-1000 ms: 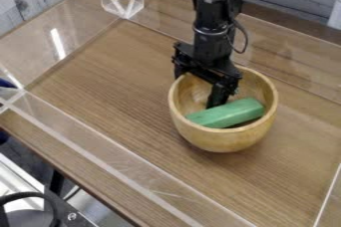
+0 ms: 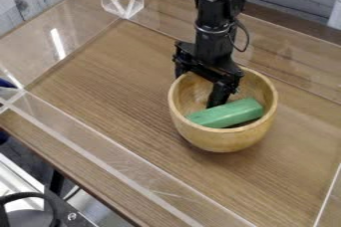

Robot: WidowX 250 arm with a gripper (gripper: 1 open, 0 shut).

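Note:
A light wooden bowl stands near the middle right of the wooden table, with a green oblong block lying inside it. The black robot arm comes down from the top, and my gripper reaches over the bowl's back rim and down into it, just behind the green block. The fingers are dark and overlap one another, so their spread is hard to make out.
A clear wire or plastic frame stands at the back left. The table is bare on the left and front. A black cable loop lies at the lower left corner.

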